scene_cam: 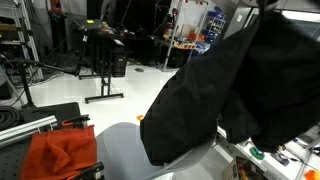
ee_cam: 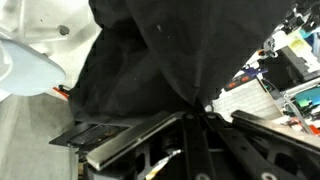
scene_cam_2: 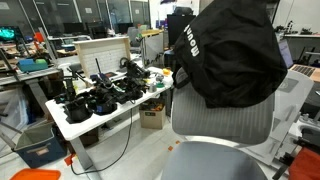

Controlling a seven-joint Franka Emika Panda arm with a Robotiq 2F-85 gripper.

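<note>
A large black cloth (scene_cam: 215, 85) with white lettering hangs high in the air, filling much of the first exterior view. In the second exterior view the cloth (scene_cam_2: 230, 50) hangs in front of the backrest of a grey chair (scene_cam_2: 215, 123). My gripper is at the bottom of the wrist view, shut, with gathered folds of the cloth (ee_cam: 150, 55) running to its fingertips. Both exterior views leave the gripper out of sight, behind the cloth or beyond the frame. The chair's pale edge (ee_cam: 28, 70) shows at the left of the wrist view.
A red cloth (scene_cam: 60, 152) lies at the lower left of the first exterior view. On a white table (scene_cam_2: 95, 125) stand several black devices (scene_cam_2: 90, 102). Another bench (ee_cam: 255, 100) with tools is at the right of the wrist view. Open floor (scene_cam: 60, 90) lies left of the chair.
</note>
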